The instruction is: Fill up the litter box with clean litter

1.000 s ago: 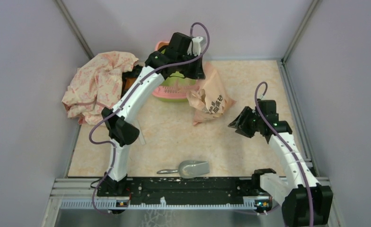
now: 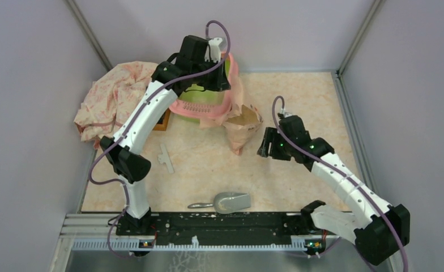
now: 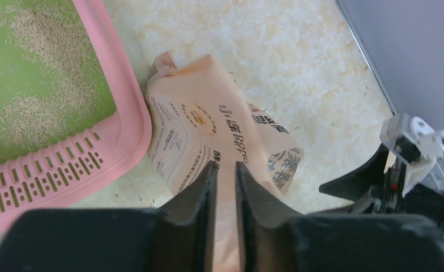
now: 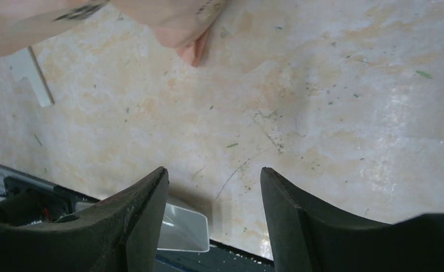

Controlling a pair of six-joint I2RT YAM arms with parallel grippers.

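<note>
The litter box point(image 2: 200, 107), pink rim over a green base with pellets inside point(image 3: 55, 79), stands at the back, partly under my left arm. A tan paper bag point(image 2: 241, 133) leans beside it with its mouth visible from above. My left gripper is over the bag's upper part; its fingertips are close together and blurred, and whether they hold paper is unclear. My right gripper stands open right of the bag, above the bare table. A metal scoop point(image 2: 231, 202) lies at the front edge.
A patterned cloth point(image 2: 112, 102) is heaped at the back left. A light plastic piece point(image 2: 166, 158) lies left of centre. The table's middle front and right side point(image 2: 316, 96) are largely clear; grey walls border it.
My left gripper has moved left toward the box, and the bag's top has turned, showing its opening. The right gripper has moved left, toward the bag.
</note>
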